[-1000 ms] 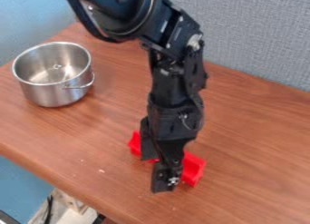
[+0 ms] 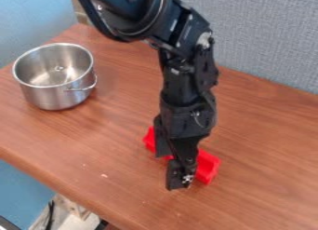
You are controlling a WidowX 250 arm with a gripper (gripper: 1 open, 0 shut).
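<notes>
A black robot arm reaches down from the top of the camera view to the wooden table, its gripper (image 2: 172, 167) low over a red object (image 2: 206, 167). The red object shows on both sides of the gripper, which hides its middle. Whether the fingers are open or shut on it cannot be made out.
A steel pot (image 2: 54, 92) stands on the table (image 2: 93, 155) at the left. The table's near edge runs diagonally along the lower left, and a grey wall is behind. The right part of the tabletop is clear.
The gripper and the red object have both shifted slightly to the right and a little upward in the view. The pot has not moved.
</notes>
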